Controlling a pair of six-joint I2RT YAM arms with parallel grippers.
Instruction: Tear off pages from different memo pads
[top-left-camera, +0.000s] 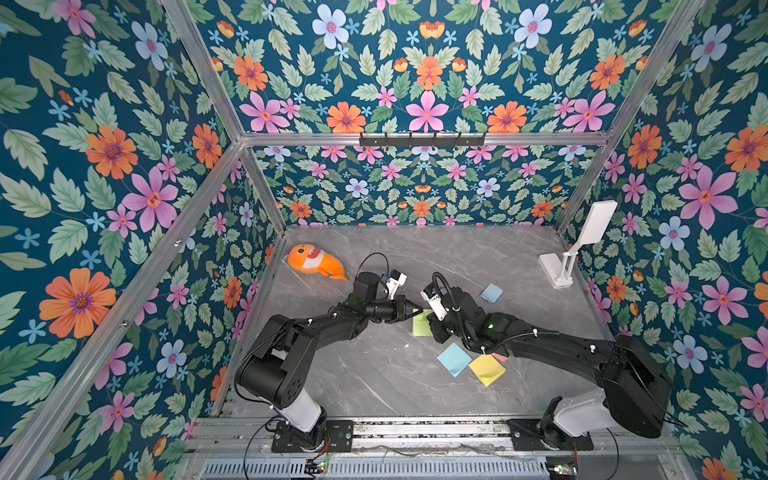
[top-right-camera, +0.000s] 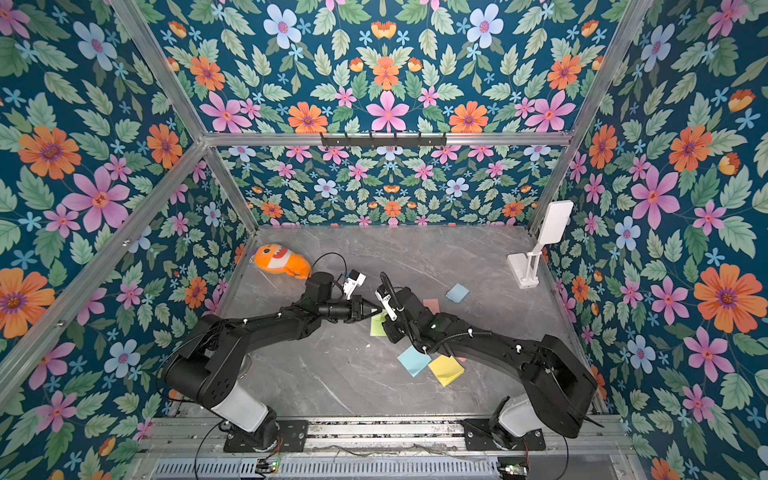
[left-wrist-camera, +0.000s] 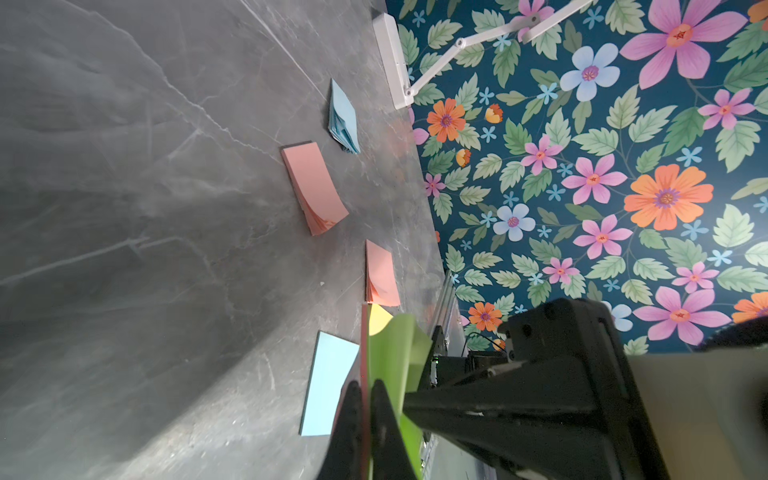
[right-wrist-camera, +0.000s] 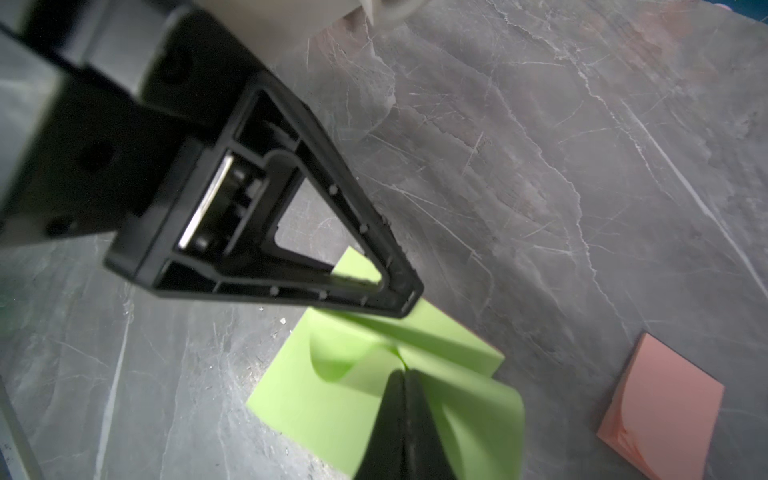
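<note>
My left gripper is shut on the green memo pad, whose thin edge runs between its fingers in the left wrist view. In the right wrist view, one left finger (right-wrist-camera: 360, 300) lies across the face of the green memo pad (right-wrist-camera: 300, 392), and the other finger is hidden. A green page (right-wrist-camera: 472, 400) bends away from the pad and curls toward my right gripper. The right fingers are shut in front of that page, and nothing clear shows between them. Both grippers (top-left-camera: 418, 310) meet over mid-table.
Near the right gripper lie a light blue pad (top-left-camera: 454, 359) and a yellow pad (top-left-camera: 486, 369). Two pink pads (left-wrist-camera: 316, 184) and a darker blue pad (top-left-camera: 491, 293) are farther right. A white lamp (top-left-camera: 560, 270) and an orange toy (top-left-camera: 313, 261) stand at the sides.
</note>
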